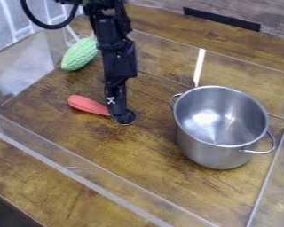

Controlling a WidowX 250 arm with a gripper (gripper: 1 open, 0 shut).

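Observation:
A red-handled utensil [88,104] with a round metal head lies on the wooden table, its head at the right end. The black gripper [116,105] is down over it, near where the handle meets the head, and hides part of it. The gripper looks narrow; whether anything is between its fingers is hard to tell.
A large steel pot [222,133] with side handles stands to the right. A green vegetable-like object [79,54] lies at the back left. The wooden table [97,177] is clear at the front.

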